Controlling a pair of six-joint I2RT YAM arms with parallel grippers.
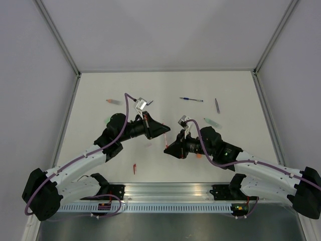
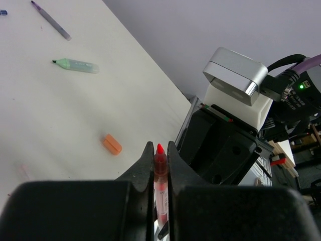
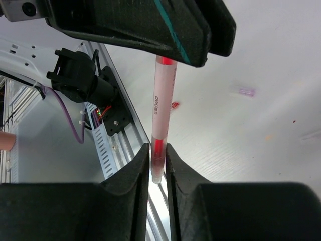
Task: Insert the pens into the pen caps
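The pink-and-red pen [image 3: 163, 100] hangs upright between the grippers. My left gripper is shut on its upper end, the red tip [image 2: 159, 149] showing between the fingers. My right gripper has its fingertips either side of the pen's lower end; whether they grip it is unclear. On the table lie a green marker [image 2: 75, 65], a grey pen [image 1: 217, 105], a blue pen [image 1: 190, 99], an orange cap [image 2: 112, 143] and a small red piece [image 1: 134, 168].
The white table [image 1: 90, 140] has open space between scattered pieces. An orange-tipped marker [image 1: 114, 101] lies at the back left. Both arms sit close together over the middle, and metal rails [image 1: 160, 188] run along the front edge.
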